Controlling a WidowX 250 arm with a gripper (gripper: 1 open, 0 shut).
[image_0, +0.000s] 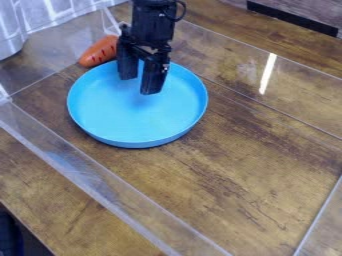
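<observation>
My black gripper hangs over the back half of a round blue plate, its two dark fingers pointing down and spread apart, with nothing visible between them. An orange carrot lies just behind the plate, left of the gripper. The plate's surface in front of the gripper is bare.
A white object stands at the top left edge. Clear strips run along the wooden table, which is free to the right and in front. A dark edge borders the back right.
</observation>
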